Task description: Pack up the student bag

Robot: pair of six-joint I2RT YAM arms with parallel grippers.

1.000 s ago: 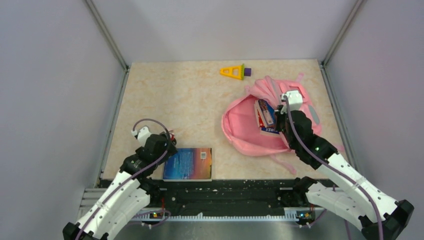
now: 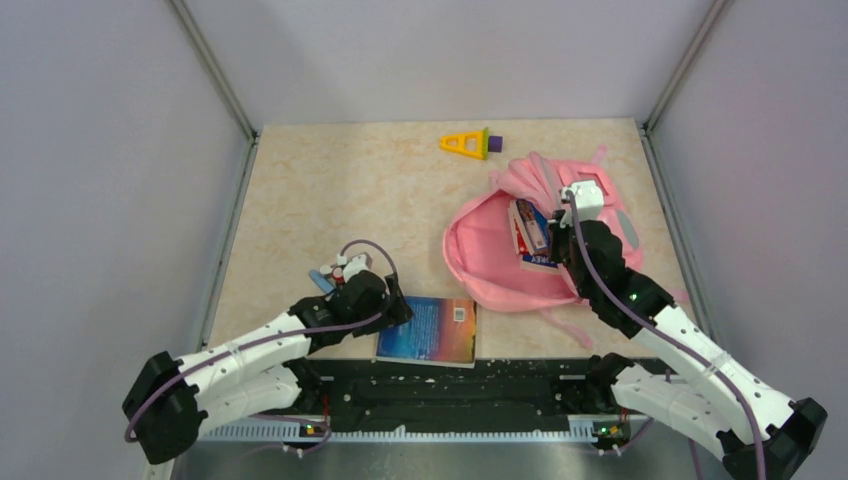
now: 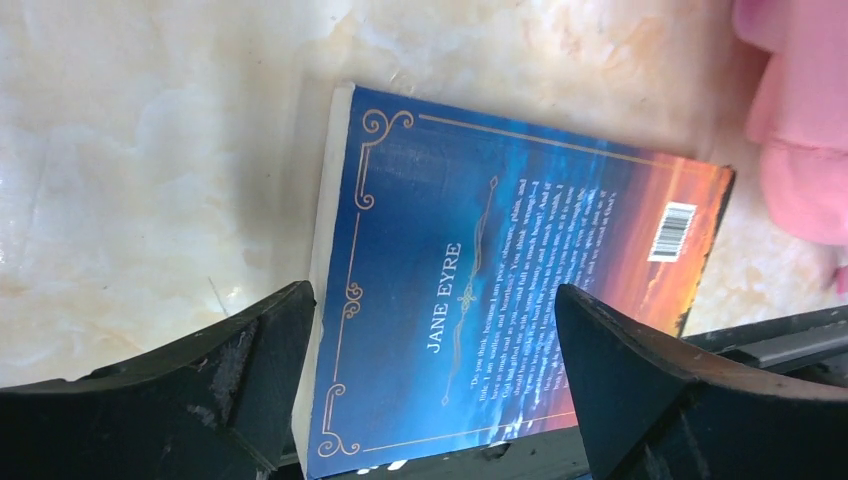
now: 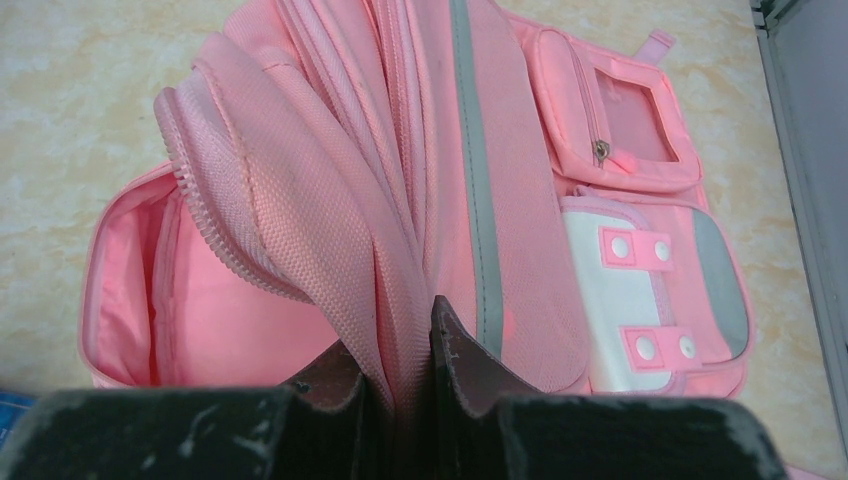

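Observation:
A Jane Eyre book (image 2: pixel 427 330) (image 3: pixel 450 280) lies flat at the table's front edge. My left gripper (image 2: pixel 395 300) is open over it, its fingers either side of the book's left part, with none of it visibly held. The pink backpack (image 2: pixel 480 260) (image 3: pixel 805 120) lies open on the right, with several books (image 2: pixel 530 225) inside. My right gripper (image 2: pixel 560 235) is shut on the backpack's gathered flap fabric (image 4: pixel 340 220).
A yellow toy (image 2: pixel 462 143) with a purple end lies at the back. Small items (image 2: pixel 325 275) sit left of the book, partly hidden by my left arm. The middle-left of the table is clear.
My left arm has moved right over the book, and the book has shifted right along the front edge. The right arm and backpack look unchanged.

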